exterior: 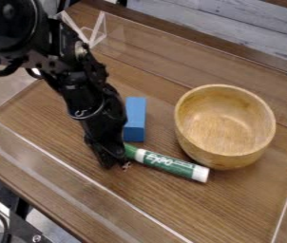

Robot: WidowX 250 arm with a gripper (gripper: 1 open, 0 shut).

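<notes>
My black gripper (113, 156) is low over the wooden table, its fingertips at the left end of a green-and-white Expo marker (168, 163). It looks shut; I cannot see anything held between the fingers, and the marker's left end is partly hidden by them. The marker lies angled down to the right. Just behind it stands a blue block (135, 118), right of the gripper.
A large wooden bowl (225, 126) takes up the right middle, close to the marker. The table (95, 214) is bare at the front and the back. A pale border runs along the left.
</notes>
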